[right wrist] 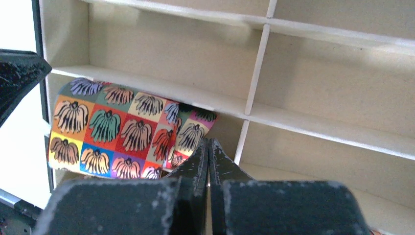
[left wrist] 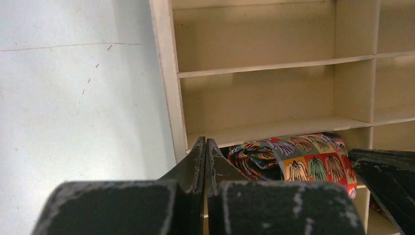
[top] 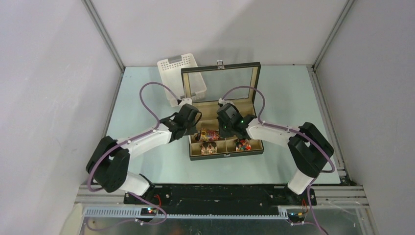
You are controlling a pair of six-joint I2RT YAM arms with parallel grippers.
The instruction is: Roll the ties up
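A rolled tie with colourful squares lies in a left-column compartment of the open display box. My left gripper is shut with nothing visible between its fingers, at one end of the roll by the box's left side wall. My right gripper is shut too, tips at the roll's other end near the middle divider, nothing seen between them. Two more patterned rolls sit in the front compartments.
A white perforated basket stands behind the box at left, partly behind its raised glass lid. The table is clear either side of the box.
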